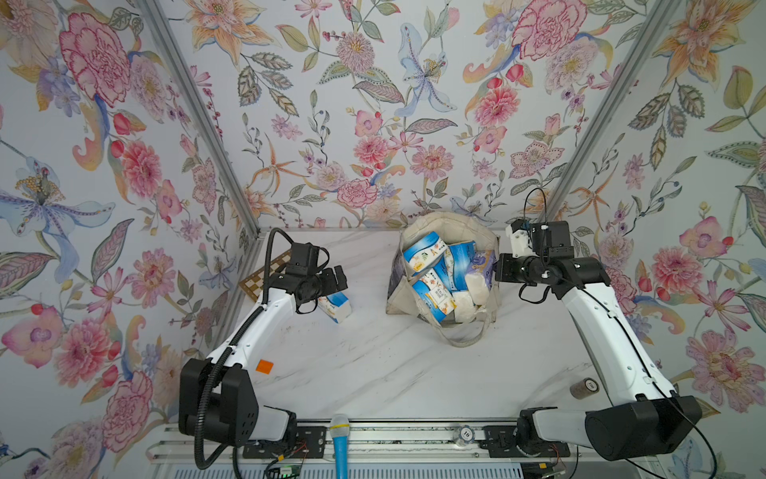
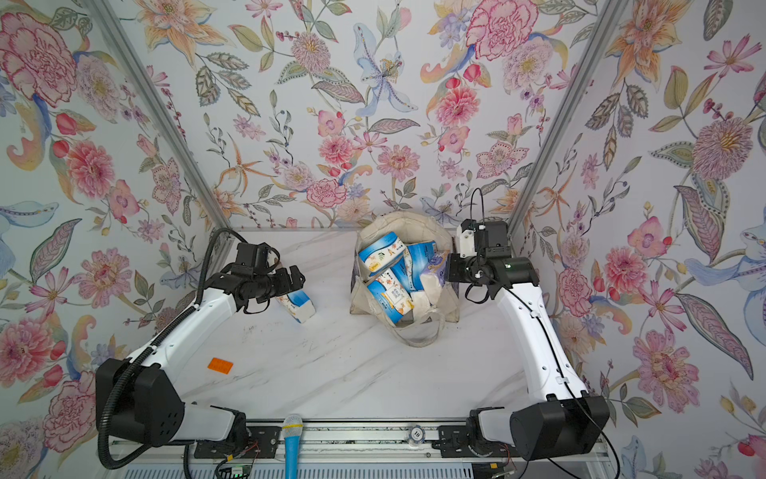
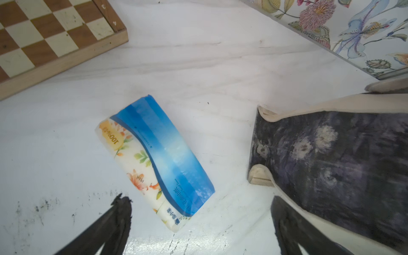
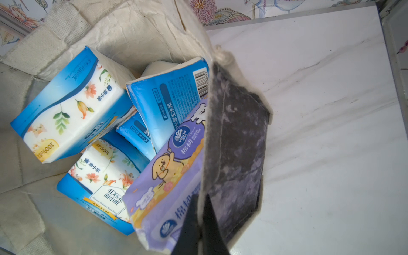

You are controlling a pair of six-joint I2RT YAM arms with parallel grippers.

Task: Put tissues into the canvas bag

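A canvas bag at the back centre-right holds several tissue packs, blue-white and purple. A single blue-and-white tissue pack lies on the table left of the bag. My left gripper is open above that pack, nothing between its fingers, the pack seen between them in the left wrist view. My right gripper is shut at the bag's right side, with its rim held between the fingers.
A checkerboard lies at the back left, partly hidden by the left arm. An orange piece lies near the front left, a small cylinder at the front right. The middle front of the table is clear.
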